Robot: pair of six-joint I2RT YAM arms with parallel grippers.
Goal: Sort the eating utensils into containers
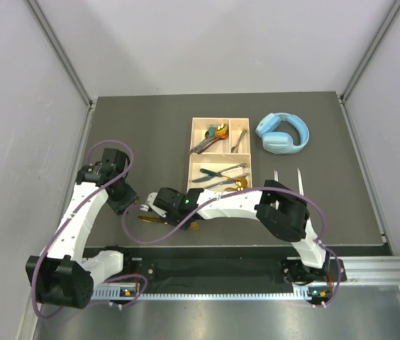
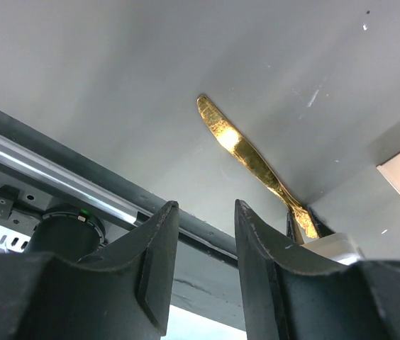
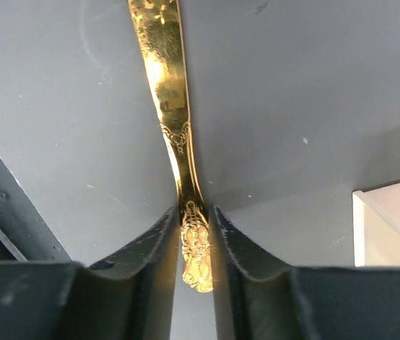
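A gold knife (image 3: 157,71) lies on the grey table; my right gripper is down over its ornate handle, one finger on each side, whether gripping it I cannot tell. In the left wrist view the same knife (image 2: 239,145) lies beyond my open left gripper, which has nothing between its fingers. The cream organiser (image 1: 219,122) holds spoons and other utensils in its compartments, partly hidden by my right arm.
Blue headphones (image 1: 281,145) lie at the back right. Pale utensils (image 1: 299,180) lie on the right side of the table. The back left of the table is clear.
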